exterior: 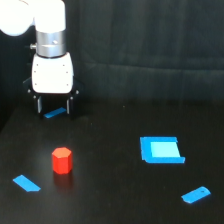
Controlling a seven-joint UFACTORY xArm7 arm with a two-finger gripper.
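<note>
A red six-sided block stands on the dark table at the left, nearer the camera than my arm. Farther back and above the table is my gripper, its two dark fingers spread apart with nothing visible between them. At the right lies a flat blue square with a pale cyan patch in it. The gripper is clear of both the block and the square.
One blue tape strip lies at the front left and another at the front right. A third strip shows beneath the gripper. Bare table separates the block from the square.
</note>
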